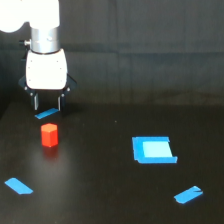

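Note:
A red-orange block (49, 135) rests on the dark table at the left. Behind it, in the upper left, my gripper (48, 102) points down with its two fingers spread apart. I see nothing between them, and the block appears clear of the fingertips, nearer the camera. To the right, blue tape (139, 151) frames a pale, nearly white rectangle (156, 149) on the table.
Three loose strips of blue tape lie on the table: one strip (47, 114) just behind the block, another strip (18, 186) at the front left, and a third strip (188, 195) at the front right. The dark table (100, 180) is bare between the block and the taped rectangle.

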